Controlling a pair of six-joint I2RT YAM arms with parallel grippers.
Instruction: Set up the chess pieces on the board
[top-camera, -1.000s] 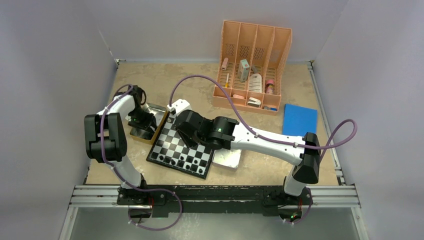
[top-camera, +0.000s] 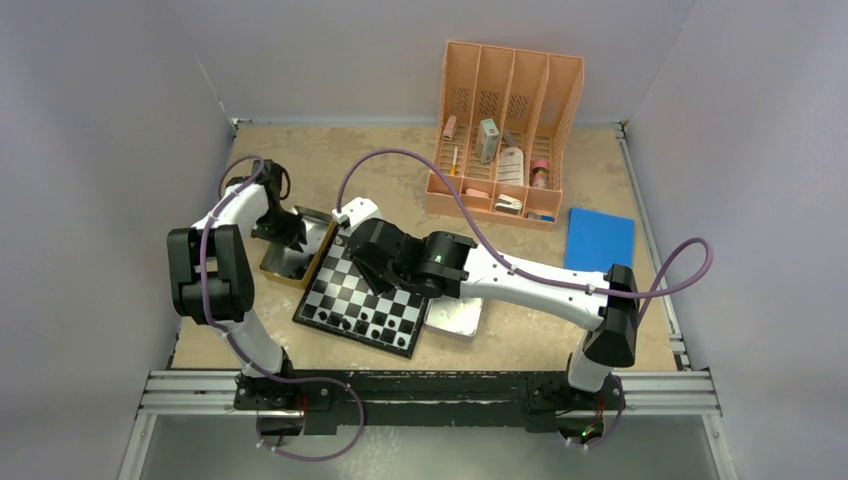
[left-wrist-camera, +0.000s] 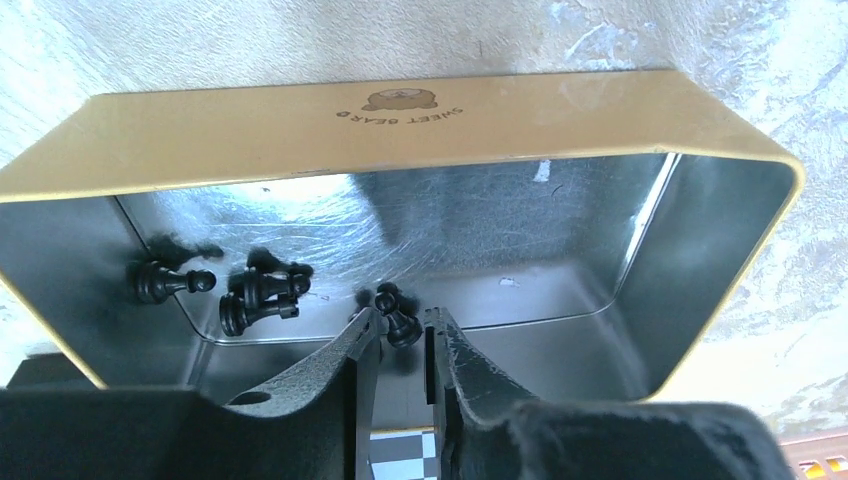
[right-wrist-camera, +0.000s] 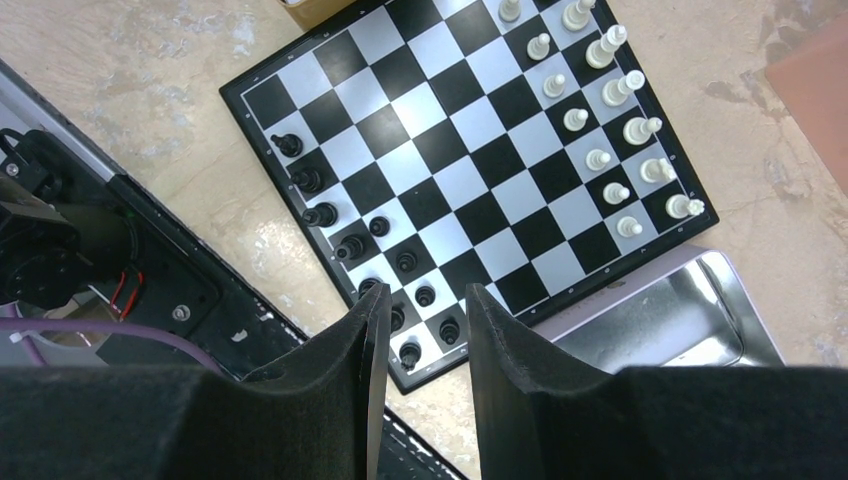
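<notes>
My left gripper is over the gold-rimmed tin (left-wrist-camera: 500, 115), fingers slightly parted, with a small black pawn (left-wrist-camera: 400, 325) visible beyond the tips; whether it is held I cannot tell. Several other black pieces (left-wrist-camera: 262, 285) lie at one end of the tin. My right gripper hangs over the chessboard (right-wrist-camera: 440, 190), fingers apart. White pieces (right-wrist-camera: 640, 130) stand in rows along one side of the board, black pieces (right-wrist-camera: 320, 214) along the opposite side, with gaps among the front black squares.
A steel tin (right-wrist-camera: 660, 325) sits beside the board. A peach organiser (top-camera: 470, 80) with small items stands at the back right, and a blue mat (top-camera: 600, 240) lies at the right.
My left arm's wrist has shifted slightly toward the back, in the top view, over the tin. The right arm has not visibly moved.
</notes>
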